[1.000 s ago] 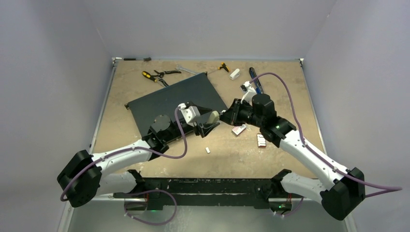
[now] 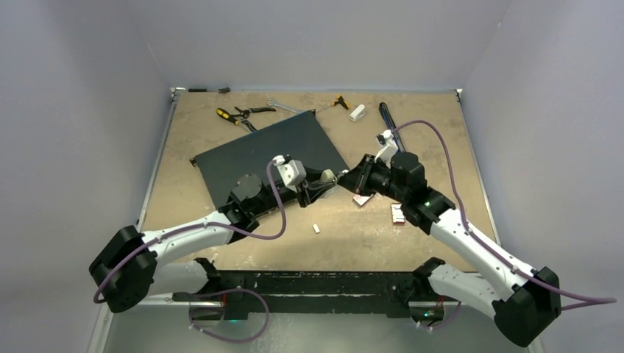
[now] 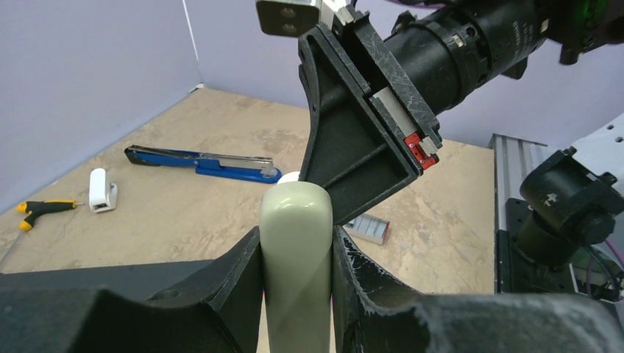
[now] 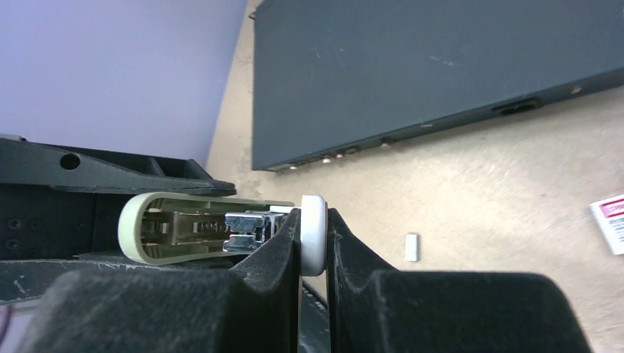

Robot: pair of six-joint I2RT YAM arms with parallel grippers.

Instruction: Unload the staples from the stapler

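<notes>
A pale cream stapler (image 3: 294, 272) is held upright in my left gripper (image 2: 321, 184), which is shut on it. In the right wrist view its pale body (image 4: 131, 228) lies lengthwise, with the metal mechanism (image 4: 243, 224) showing inside. My right gripper (image 2: 343, 176) is shut on a small white piece (image 4: 313, 235) at the stapler's end, beside that metal part. Whether staples are inside cannot be told from these frames.
A dark flat case (image 2: 257, 147) covers the middle left of the table. Pliers (image 2: 246, 118), a white stapler (image 2: 357, 112), a blue stapler (image 3: 202, 160) and small boxes (image 2: 398, 213) lie around it. The front middle is mostly clear.
My right arm has shifted slightly toward the front and right, its wrist turning a little. My left gripper has closed in slightly around the stapler and moved marginally right.
</notes>
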